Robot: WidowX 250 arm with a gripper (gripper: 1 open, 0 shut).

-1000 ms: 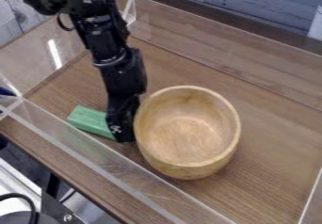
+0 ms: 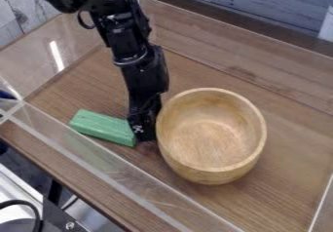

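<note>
The black arm reaches down from the upper left to the gripper [image 2: 143, 123], which sits low between a green block [image 2: 101, 127] and a large wooden bowl [image 2: 213, 134]. The green block lies on the table at the lower left, its right end by the gripper's tip. The gripper is against or very near the bowl's left side; its fingers are dark, so their spacing and any contact are hard to make out.
The wooden table [image 2: 247, 56] is clear behind and right of the bowl. Clear plastic edges run along the left and front. A white object [image 2: 325, 21] stands at the far right edge.
The bowl has shifted to the right over the last second. The gripper has moved slightly, staying low beside the block and bowl.
</note>
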